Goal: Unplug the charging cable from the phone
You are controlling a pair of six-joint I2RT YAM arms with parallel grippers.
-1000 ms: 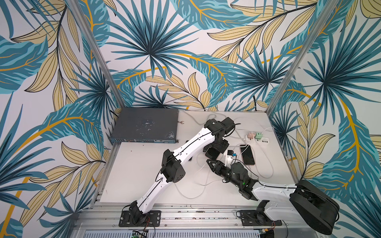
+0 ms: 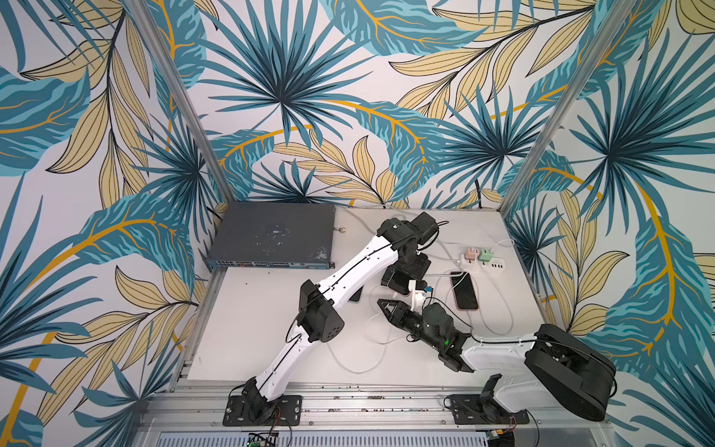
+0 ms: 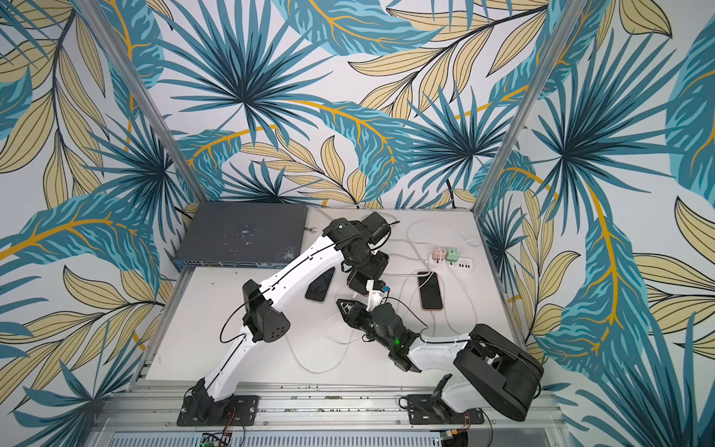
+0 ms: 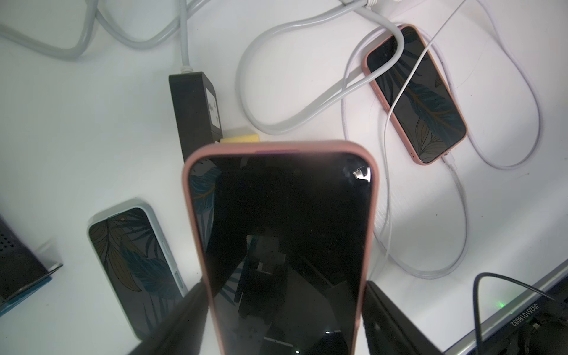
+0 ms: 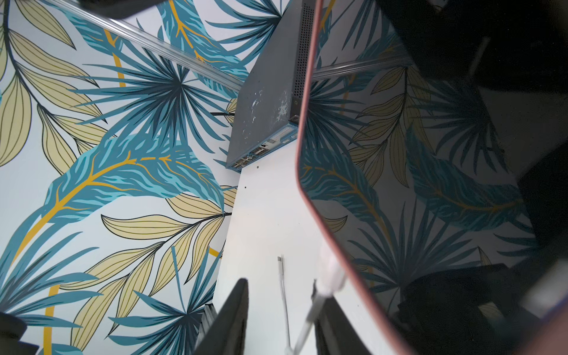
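A phone in a pink case (image 4: 284,224) is held up off the table. My left gripper is shut on its two long sides. In the right wrist view, the white plug of the charging cable (image 5: 329,273) sits at the phone's lower edge, its cord running downward. My right gripper is open beside it, with a clear gap between its fingers. The plug and cord pass close to or in front of one finger; whether they touch cannot be told. From above, the right gripper (image 3: 346,307) is just in front of the phone's lower end.
Another pink-cased phone (image 4: 417,94) lies on the table with a white cable attached. A light-blue-cased phone (image 4: 139,260) lies nearby. At the back are a grey metal box (image 2: 272,234) and a power strip (image 2: 491,263). Loose cables cross the table; its front left is clear.
My right gripper has moved left, staying close to the phone's lower end. The left arm and the held phone have shifted slightly to the left.
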